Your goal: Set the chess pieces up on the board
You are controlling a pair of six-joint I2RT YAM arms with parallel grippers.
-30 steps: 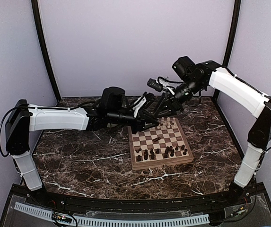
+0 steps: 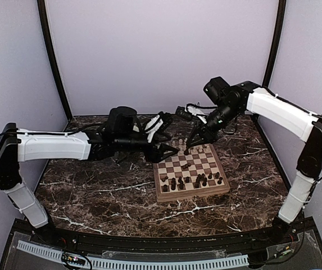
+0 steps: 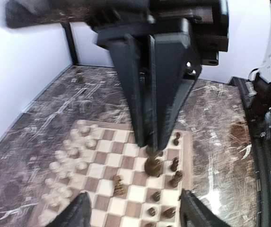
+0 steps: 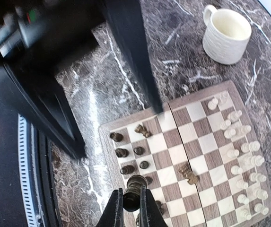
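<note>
Over the board point(image 2: 205, 163), my right gripper point(image 2: 190, 145) is shut on a dark chess piece, which points down from its fingertips; the same piece shows in the left wrist view below the right fingers point(image 3: 166, 94). My left gripper has its fingers spread apart with nothing between them, left of the right one in the top view. A brown piece point(image 4: 188, 174) lies on its side mid-board. Dark pieces point(image 2: 181, 183) stand along the near side, one point(image 4: 143, 130) apparently tipped. Light pieces point(image 4: 251, 161) line the opposite side.
A white mug point(image 4: 227, 35) stands on the dark marble table point(image 2: 104, 191) to the left of the board. The two arms are close together above the board's far left part. The table's near area is clear.
My left gripper has drawn back to the left and opened, away from the right one. The dark piece now hangs from the right gripper, which has come slightly lower in the top view.
</note>
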